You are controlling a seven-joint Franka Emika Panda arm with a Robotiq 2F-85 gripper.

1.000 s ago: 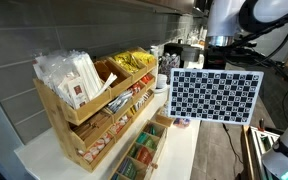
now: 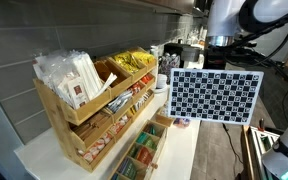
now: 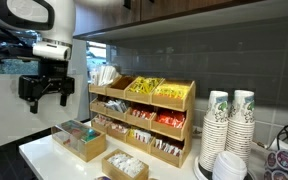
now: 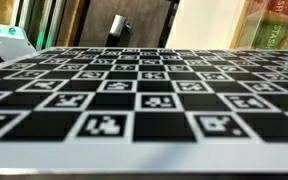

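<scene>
A flat checkerboard panel [image 2: 214, 96] with a white border hangs in the air beneath the arm in exterior view 1. In the wrist view the same panel [image 4: 154, 95] fills most of the picture and stretches away from the camera. My gripper [image 3: 46, 92] is the dark shape at the left of exterior view 2, above the white table. Its fingertips are too small and dark to read there, and the wrist view does not show them. How the panel is held cannot be told.
A tiered wooden rack [image 2: 99, 115] of packets stands along the wall. Lower wooden bins [image 3: 84, 142] sit in front. Stacked paper cups [image 3: 215, 125] and white lids [image 3: 229, 166] are at the right of exterior view 2. Bare white table [image 2: 181, 150] shows below the panel.
</scene>
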